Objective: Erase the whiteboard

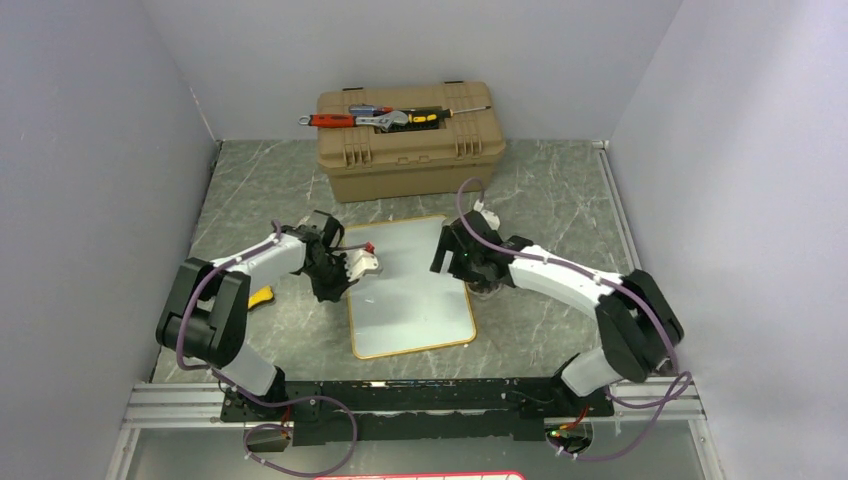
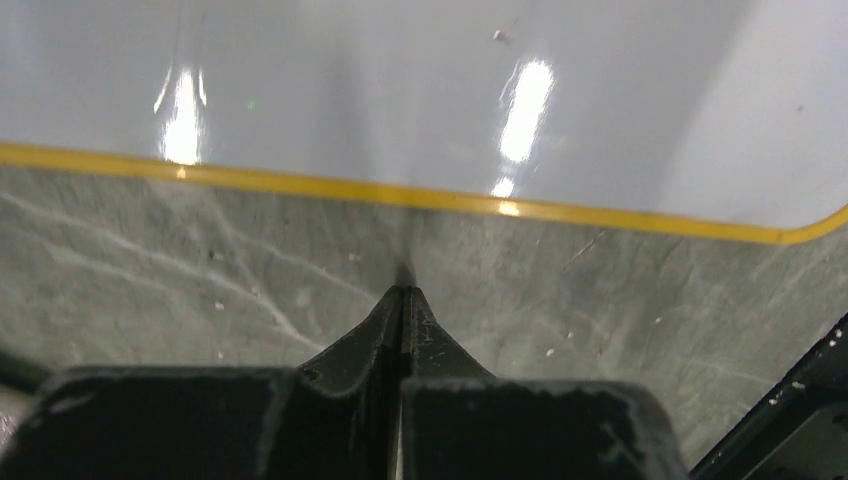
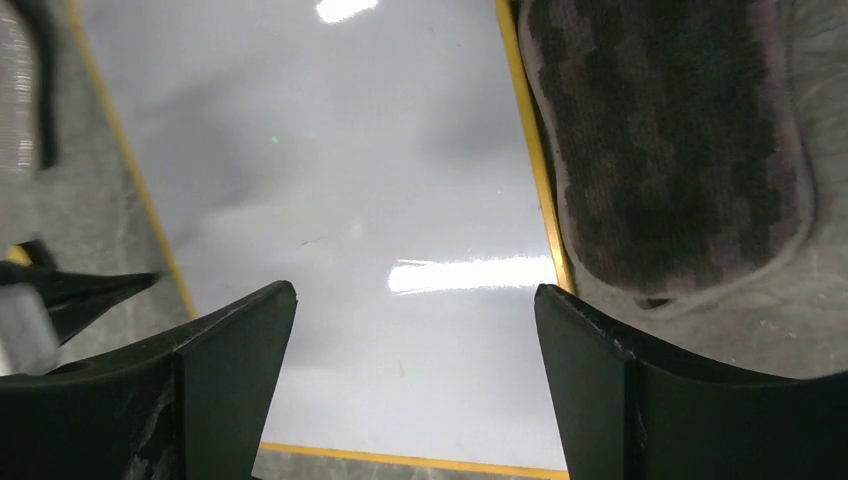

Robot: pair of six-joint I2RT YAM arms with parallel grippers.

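Observation:
The whiteboard [image 1: 410, 310], white with a yellow rim, lies flat on the grey marbled table. Its surface looks mostly clean, with small specks and a green dot; part is under the arms. In the left wrist view, my left gripper is shut, its pointed tips together and nothing visible between them, short of the board's yellow edge [image 2: 350, 190]. My right gripper stands open above the board, with only the white surface showing between its wide-set fingers [image 3: 240, 350]. No writing is clearly visible.
A dark striped, fuzzy pad [image 3: 660, 140] with a pale border lies along the board's right edge. Left of the board sits a yellow object [image 1: 261, 297], partly behind the left arm. Behind stands a tan toolbox [image 1: 410, 165] carrying tools. Table is clear in front.

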